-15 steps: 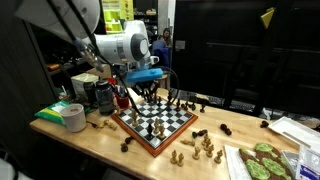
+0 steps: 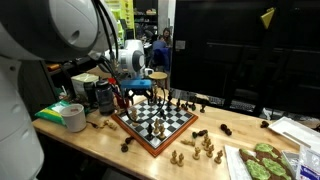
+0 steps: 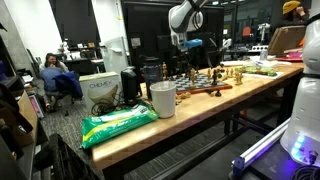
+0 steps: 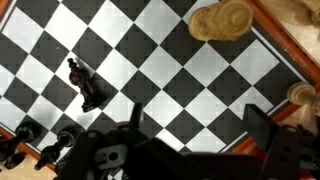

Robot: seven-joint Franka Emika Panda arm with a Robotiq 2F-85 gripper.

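Observation:
A black-and-white chessboard (image 2: pixel 171 122) with a brown border lies on the wooden table. My gripper is open above it, and only bare squares show between its fingers in the wrist view. To the left in that view, a black chess piece (image 4: pixel 84 85) lies over on the squares. A large light wooden piece (image 4: pixel 222 20) sits near the upper border, apart from the fingers. In exterior view 1 the gripper (image 2: pixel 139 88) hangs over the far left part of the board.
Several light pieces (image 2: pixel 208 147) stand on the table right of the board. A white mug (image 2: pixel 74 117) is at the left, and a tray of green-topped items (image 2: pixel 263 163) at the right. Dark pieces (image 4: pixel 66 136) cluster by the board's edge. The table's back right has free room.
The arm has swung, so its upper link fills more of the left side in exterior view 1. The wrist and gripper look smaller and farther off. The board and pieces look unchanged.

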